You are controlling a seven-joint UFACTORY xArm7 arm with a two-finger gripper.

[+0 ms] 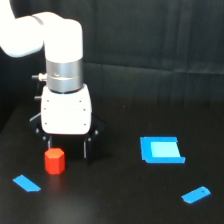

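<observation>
The white robot arm [63, 100] hangs at the left, its black gripper [66, 145] pointing down with its two fingers apart. A red hexagonal block [55, 161] stands on the dark table just in front of the gripper, slightly left of its middle.
A blue-taped square with a pale centre [162, 150] lies on the right. Short blue tape strips lie at the front left [26, 183] and front right [196, 195]. The rest of the table is clear, with a dark curtain behind.
</observation>
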